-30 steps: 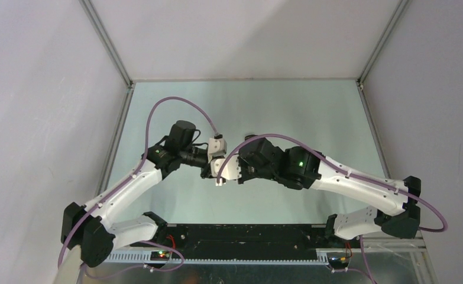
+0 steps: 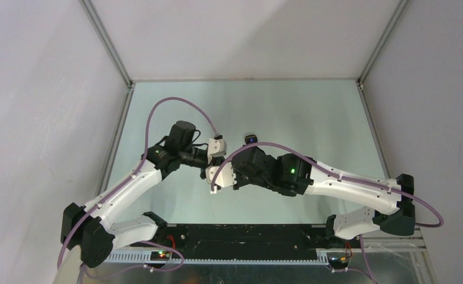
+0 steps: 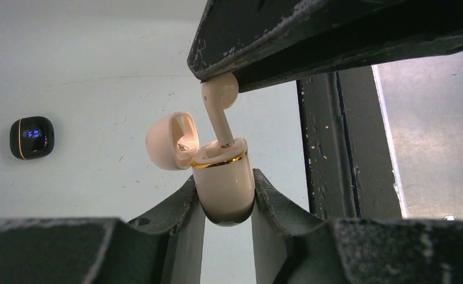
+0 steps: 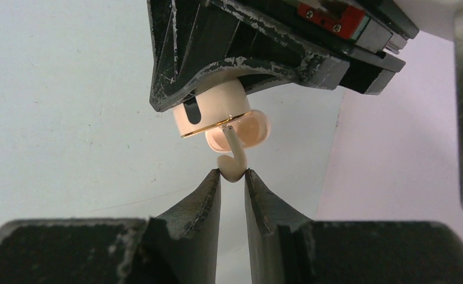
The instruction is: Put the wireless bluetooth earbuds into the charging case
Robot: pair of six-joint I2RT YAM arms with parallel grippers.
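In the left wrist view a cream charging case (image 3: 224, 189) with a gold rim stands with its lid (image 3: 164, 142) flipped open. My left gripper is shut on the case body. A cream earbud (image 3: 220, 106) hangs above it, bud end up and stem down, the stem's tip at the case's top face. From the right wrist view, my right gripper is shut on the earbud's rounded end, and the stem tip meets the gold rim area. How far the tip enters a slot cannot be told. Both arms hide the case in the top view.
A small black case (image 3: 32, 138) with a lit display lies on the pale table, behind the grippers in the top view. The table (image 2: 300, 112) around is otherwise clear. A dark strip (image 2: 246, 239) runs along its front edge.
The right arm has shifted slightly left and toward the table's front, uncovering more of the black case. The left arm has stayed in place.
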